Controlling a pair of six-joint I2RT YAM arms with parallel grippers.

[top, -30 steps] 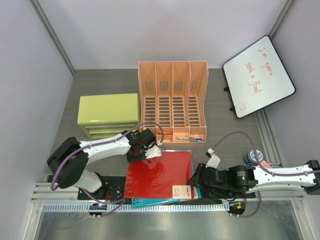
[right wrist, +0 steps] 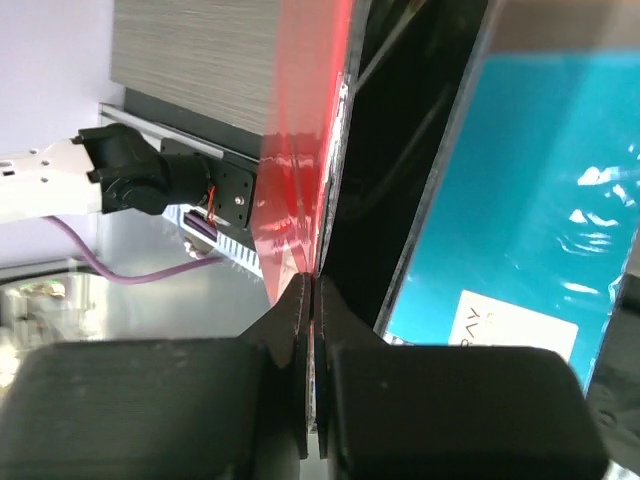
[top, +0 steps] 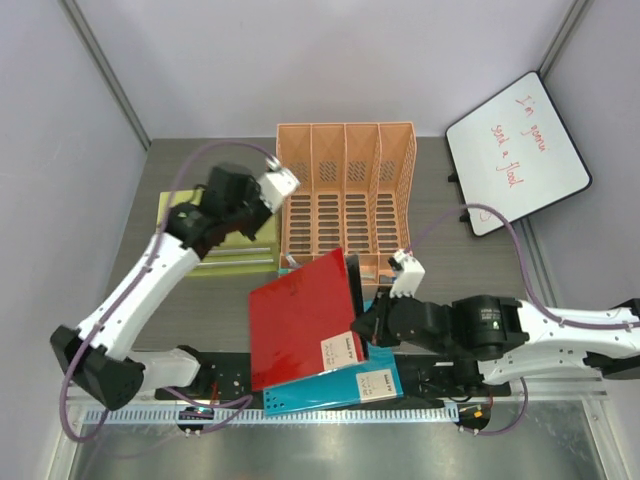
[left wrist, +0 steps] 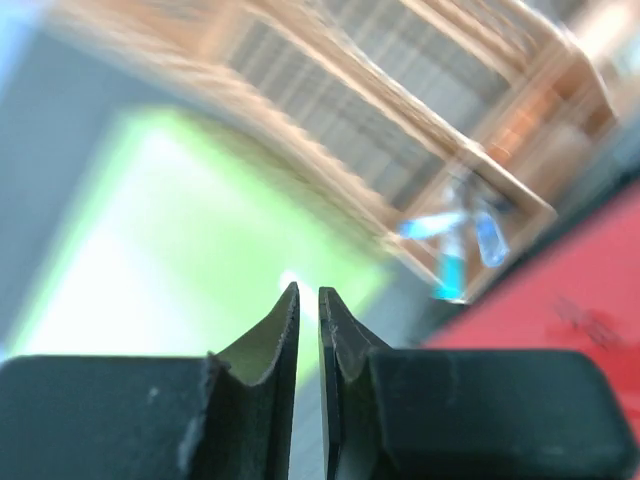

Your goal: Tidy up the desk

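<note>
My right gripper is shut at the right edge of the red folder, which is lifted and tilted with a black layer beside it. A blue folder lies beneath on the desk. My left gripper is raised, shut, over the green drawer box; nothing clearly shows between its fingertips, and its view is blurred. The peach desk organizer stands at the back, with pens in its front compartment.
A whiteboard with red writing stands at the back right. Bare desk shows right of the organizer and at the far left. Walls bound the area on both sides.
My left arm has swung up and back, away from the red folder. My right gripper has risen, and the red folder now tilts up, showing the black layer and more blue.
</note>
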